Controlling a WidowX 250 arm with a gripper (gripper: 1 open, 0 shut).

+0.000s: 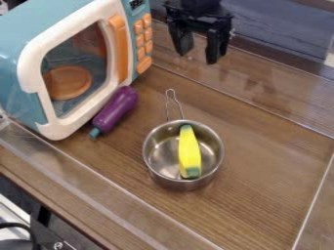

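Observation:
The black gripper [198, 43] hangs at the top centre, above the bare wood behind the pot, its two fingers apart with nothing visible between them. A steel pot [166, 168] with a wire handle stands on the counter, and a yellow toy vegetable [189, 147] with green ends lies in it. A purple eggplant [116, 107] lies left of the pot, beside a light blue toy microwave [29, 49] with an orange plate inside.
The wooden counter [268, 166] is clear to the right of the pot and behind it. A wall runs along the back. The counter's front edge crosses the lower left, with a black cable below it.

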